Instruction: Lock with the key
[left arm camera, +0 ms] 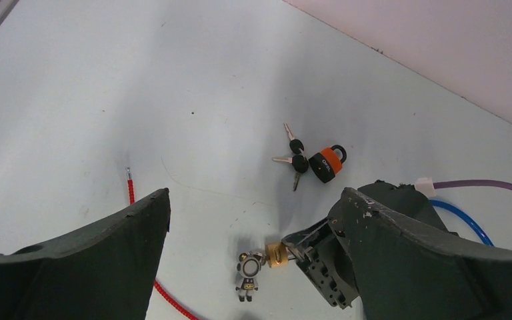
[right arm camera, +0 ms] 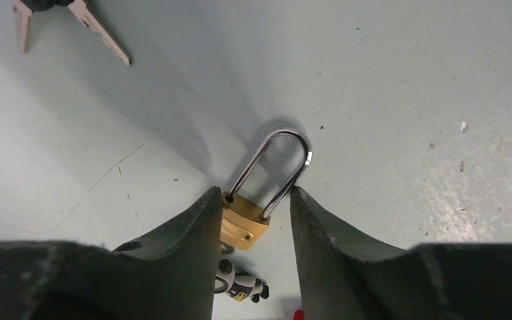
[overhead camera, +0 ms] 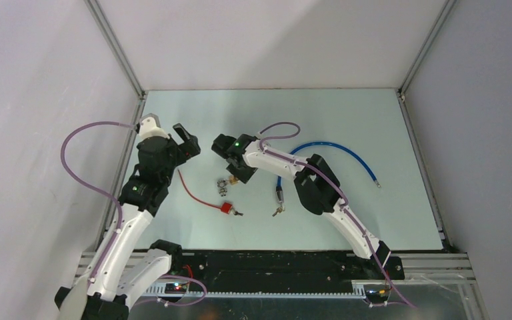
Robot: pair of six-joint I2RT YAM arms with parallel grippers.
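A brass padlock (right arm camera: 245, 223) with a long steel shackle (right arm camera: 260, 163) lies on the table, an astronaut figurine (left arm camera: 247, 275) attached to it. In the right wrist view my right gripper is part open, its two fingers on either side of the padlock. Whether they touch it I cannot tell. My left gripper stands open and empty, up and to the left of the padlock in the top view. A black padlock (left arm camera: 325, 165) with an orange band and a bunch of black-headed keys (left arm camera: 299, 161) lie farther back, hidden in the top view.
A red cable lock (overhead camera: 227, 208) with a key in it lies toward the front. Right of the padlock is a blue cable lock (overhead camera: 280, 193) with keys, its cable (overhead camera: 347, 149) curving away right. The table's right side (overhead camera: 387, 213) is clear.
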